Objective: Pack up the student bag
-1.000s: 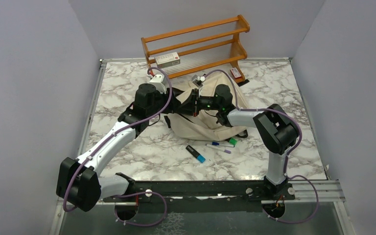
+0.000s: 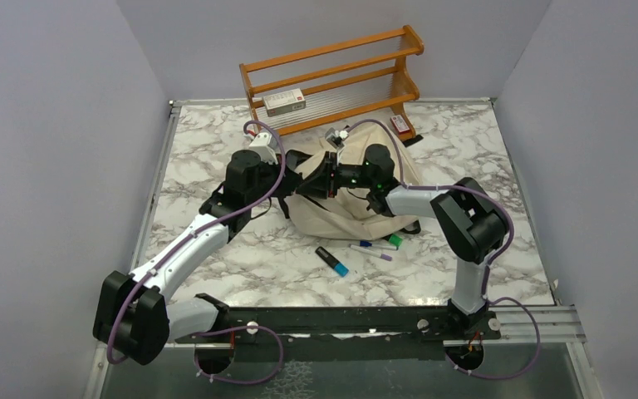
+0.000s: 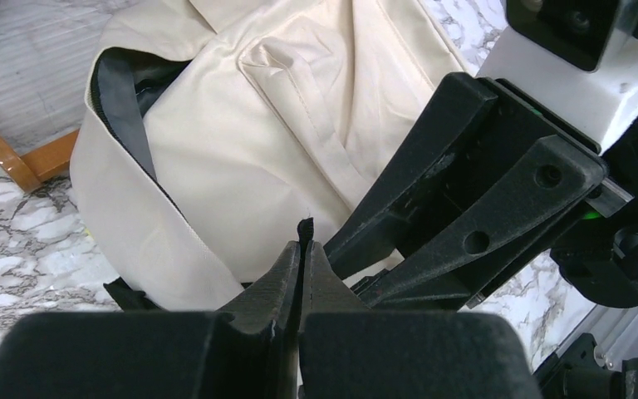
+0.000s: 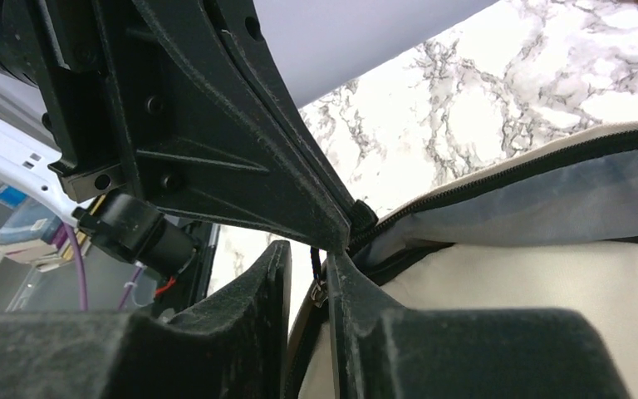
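Note:
The cream bag [image 2: 345, 220] lies in the middle of the table, its dark zipper [image 4: 498, 179] partly open. Close together at the bag's left edge are both grippers. My left gripper is shut, and a small black tab [image 3: 306, 226] of the bag pokes out between its tips. In the right wrist view, the fingers of my right gripper stand slightly apart around a thin black zipper cord. The metal zipper slider [image 4: 319, 293] shows just below, between them. The bag's contents are hidden.
A wooden rack [image 2: 332, 62] behind the bag bears a white box [image 2: 284, 101] and a red packet [image 2: 399, 124]. In front lie a black-and-blue tube [image 2: 332, 261], a purple-ended pen [image 2: 371, 252], a blue pen [image 2: 378, 244] and a green item [image 2: 395, 240]. The front table is otherwise clear.
My left gripper has shifted slightly left and toward the front. The right arm has stayed in place, its fingers parting a little. The bag and loose items look the same.

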